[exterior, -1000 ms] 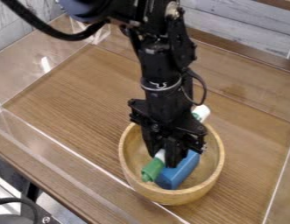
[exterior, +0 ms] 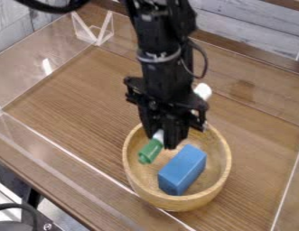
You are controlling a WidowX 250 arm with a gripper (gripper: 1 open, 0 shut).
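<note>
A wooden bowl (exterior: 206,194) sits near the front of the tabletop, holding a blue block (exterior: 182,170). The black arm hangs over it, its gripper (exterior: 159,137) shut on a green-and-white cylindrical object (exterior: 149,152) at the bowl's back left. A small white object (exterior: 202,90) shows behind the arm to the right; what it is cannot be told.
The wooden tabletop (exterior: 67,108) is clear on the left and right. A pale rim or wall (exterior: 242,32) runs along the back, with a white bracket-like piece at the upper left.
The gripper has risen and moved back with the green-and-white object, uncovering more of the blue block in the bowl.
</note>
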